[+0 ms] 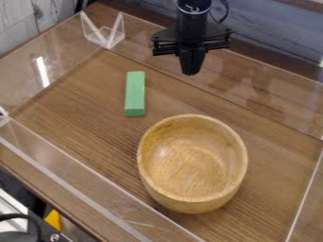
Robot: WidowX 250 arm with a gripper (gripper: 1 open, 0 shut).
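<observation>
The black gripper (191,59) hangs over the back middle of the wooden table, its dark fingers pointing down and close together; whether anything is between them is too small to tell. A green block (135,94) lies to its lower left, apart from it. A large round tan bowl (192,163) sits at the front middle and looks empty.
A clear angular plastic object (104,27) stands at the back left. The wooden table (259,116) is bare on the right and at the left front. Cables and a small yellow object are at the lower-left edge.
</observation>
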